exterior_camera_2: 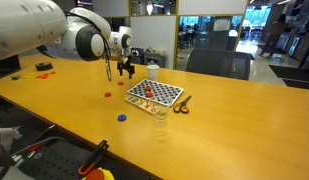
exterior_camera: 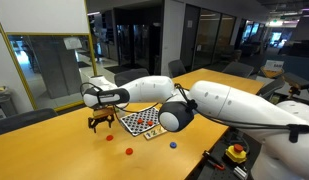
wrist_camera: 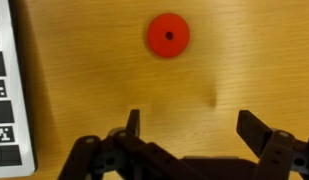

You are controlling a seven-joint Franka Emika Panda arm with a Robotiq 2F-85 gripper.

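Note:
My gripper is open above the wooden table, its two dark fingers well apart with only bare wood between them. Ahead of that gap, in the wrist view, a round red disc (wrist_camera: 168, 35) with a dark centre dot lies flat on the table, apart from both fingers. To its left runs the edge of a black-and-white patterned board (wrist_camera: 10, 95). From the first exterior view, the gripper (exterior_camera: 101, 122) hangs low near a red disc (exterior_camera: 110, 138). The whole board (exterior_camera_2: 155, 93) shows in the second exterior view, with red pieces (exterior_camera_2: 148, 89) on it.
Other loose discs lie on the table, among them a red one (exterior_camera: 129, 152) and a blue one (exterior_camera: 173, 145). Scissors (exterior_camera_2: 183, 104), a wooden strip with pieces (exterior_camera_2: 143, 105) and a clear cup (exterior_camera_2: 160, 119) stand near the board. The table's left side has some small coloured objects on it.

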